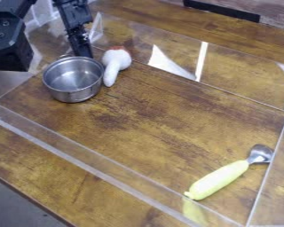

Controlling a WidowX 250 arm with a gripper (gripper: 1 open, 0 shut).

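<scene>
At the upper left, the black robot gripper (78,51) hangs low just behind a steel pot (74,83); its fingertips are small and dark, and I see nothing clearly held between them. Right beside the pot, on its right, lies a white object with a rounded head and a long body (114,64), with a bit of red at its top. At the lower right lies a pale yellow-handled utensil (218,179) with a metal scoop end pointing up to the right.
Clear plastic walls surround the wooden worktop (156,124), with white patches on the back one. The middle and lower left of the worktop are clear.
</scene>
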